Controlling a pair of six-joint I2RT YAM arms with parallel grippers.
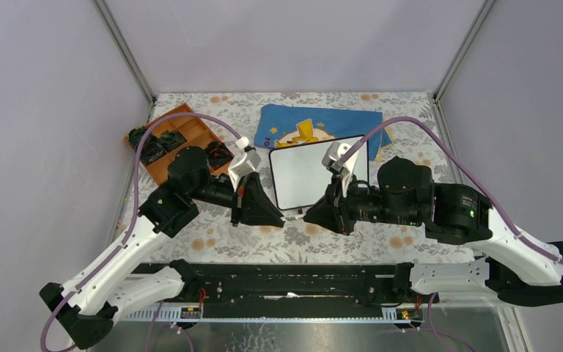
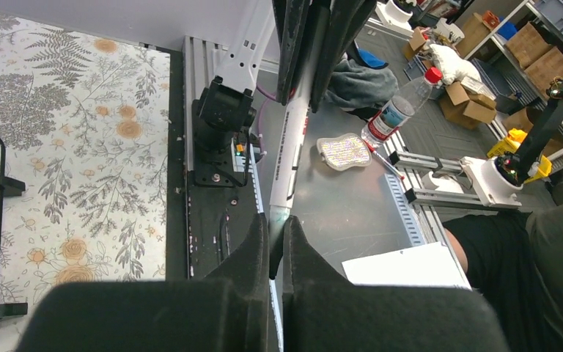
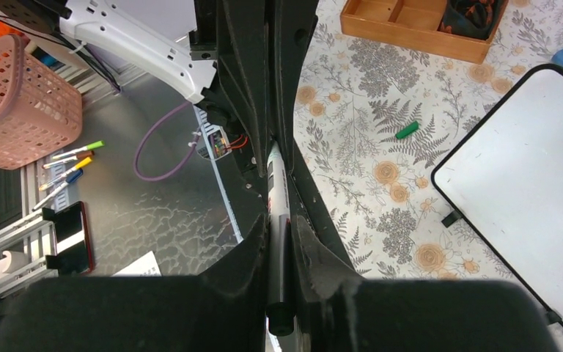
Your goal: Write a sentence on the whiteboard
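A white marker [image 1: 293, 217] is held horizontally between my two grippers, just in front of the whiteboard [image 1: 317, 172]. My left gripper [image 1: 279, 218] is shut on one end of it; in the left wrist view the marker [image 2: 289, 154] runs from those fingers up to the other gripper. My right gripper [image 1: 308, 216] is shut on the other end. In the right wrist view a green cap-like piece [image 3: 407, 130] lies on the floral mat beside the board.
A blue cloth [image 1: 278, 117] lies behind the board, a wooden box [image 1: 161, 167] at the back left. Loose markers [image 3: 73, 169] and a pink basket [image 3: 48, 103] sit off the work surface.
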